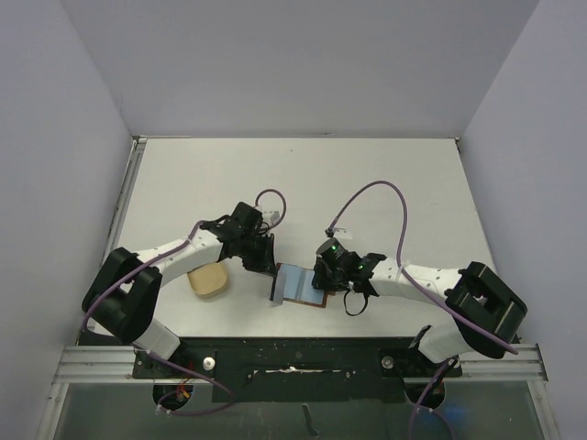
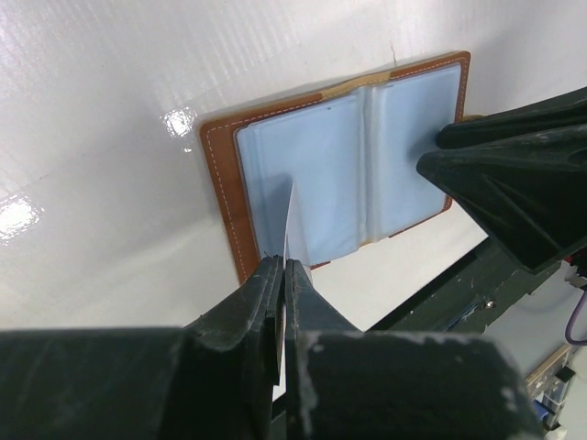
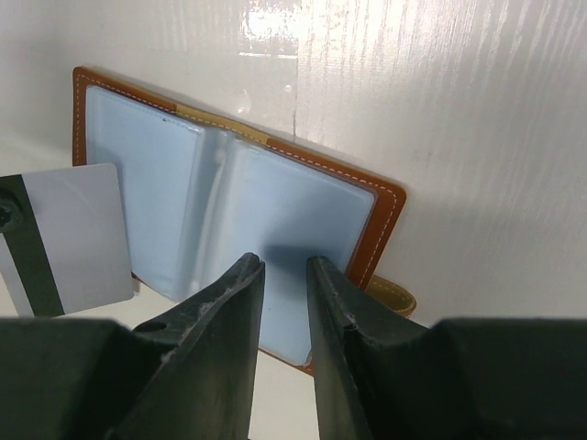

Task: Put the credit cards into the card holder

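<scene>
The open card holder (image 2: pixel 227 174), brown leather with pale blue sleeves, lies on the white table. My left gripper is shut on a thin card held on edge at the holder's left side; the right wrist view shows the card (image 3: pixel 83 234) as light with a dark stripe. My right gripper is part open over the holder's right half, with nothing visible held between its fingers.
A round tan container (image 1: pixel 209 282) stands left of the holder. The rear of the table is clear. The dark front edge lies just below the holder.
</scene>
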